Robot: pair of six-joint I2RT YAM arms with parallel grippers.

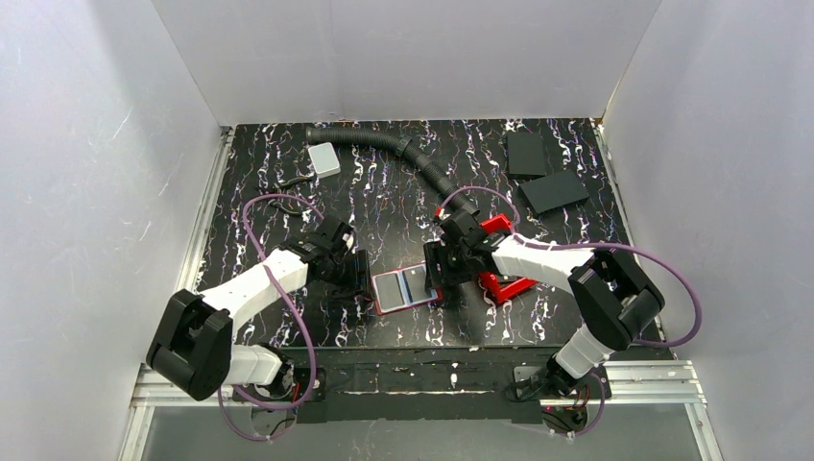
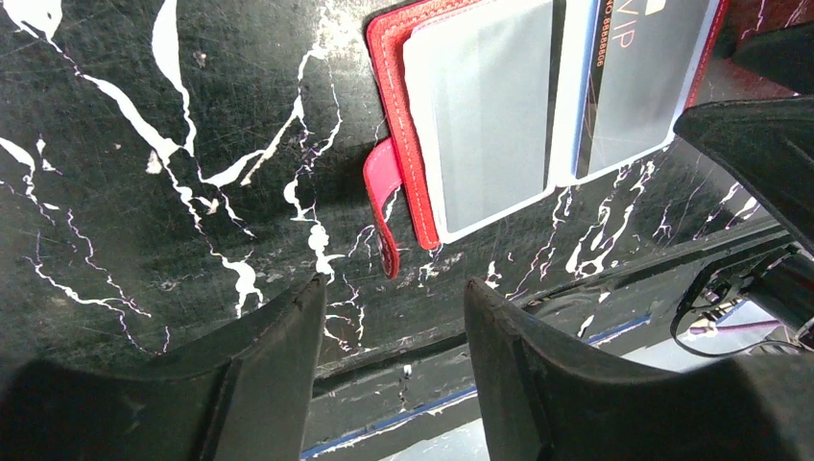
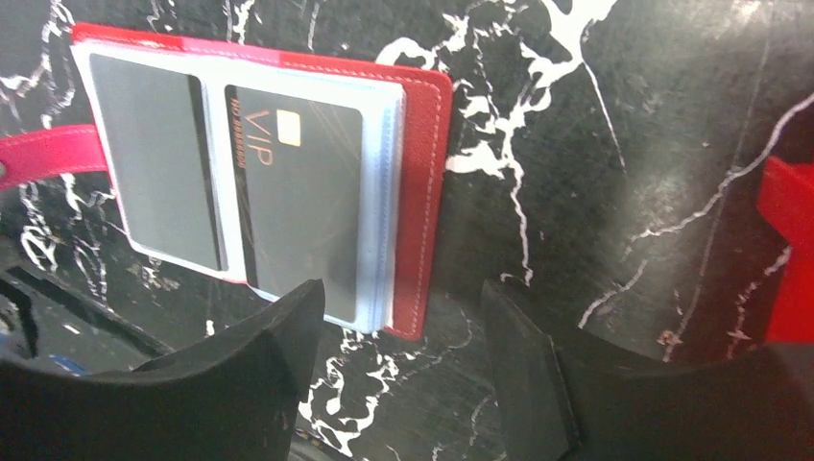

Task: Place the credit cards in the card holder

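Note:
The red card holder (image 1: 405, 289) lies unfolded flat on the table, clear sleeves upward. In the right wrist view, a dark VIP card (image 3: 299, 192) shows in the right-hand sleeve, and the left-hand sleeve (image 3: 158, 158) looks grey with no printing visible. A pink strap (image 2: 384, 197) sticks out of the holder's left edge. Beside that edge, my left gripper is part open, the strap's tip close to its gap. My right gripper is part open over the holder's right edge, which shows between its fingers; contact cannot be judged.
A red box (image 1: 509, 286) stands under the right forearm, partly hidden. A black hose (image 1: 384, 141) curves across the back, with a white box (image 1: 324, 159) beside it. Two dark plates (image 1: 554, 192) lie at the back right. Front table edge is close to the holder.

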